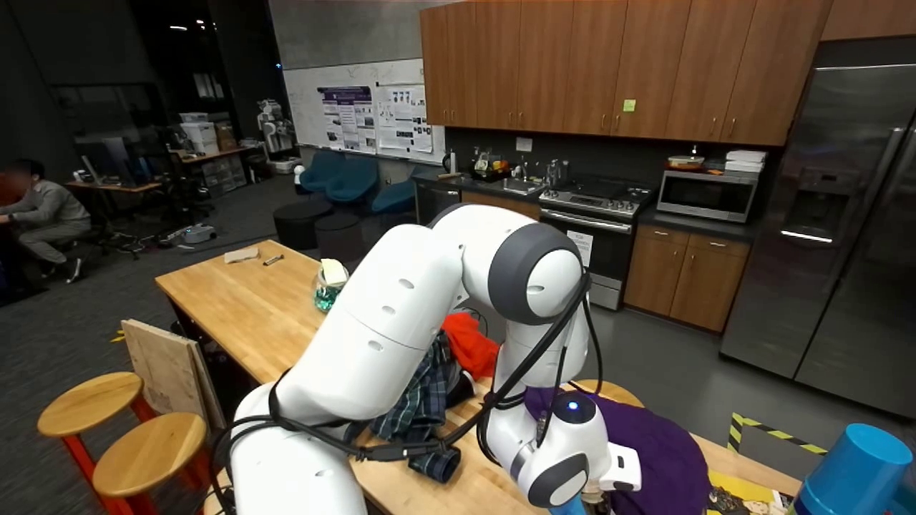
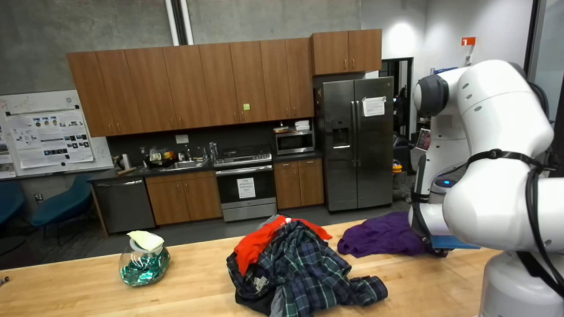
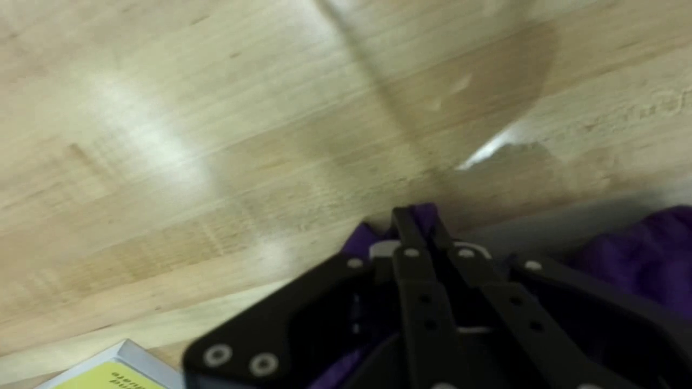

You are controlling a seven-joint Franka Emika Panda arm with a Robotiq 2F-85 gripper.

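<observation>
A purple cloth [image 2: 378, 236] lies bunched on the right part of the wooden table, and in exterior view 1 it spreads beside the arm's wrist. In the wrist view, my gripper is shut, with a fold of the purple cloth [image 3: 355, 241] pinched between its fingertips, low over the tabletop. More of that cloth shows to the right of the fingers. The arm hides the gripper's tips in exterior view 1.
A heap of clothes, plaid shirt [image 2: 322, 269] and red garment [image 2: 259, 244], lies mid-table. A glass jar [image 2: 145, 264] stands further left. A blue cup [image 1: 859, 472] and a yellow-covered box [image 3: 113, 373] are near the cloth. Bare tabletop [image 3: 194, 162] shows ahead of the fingers.
</observation>
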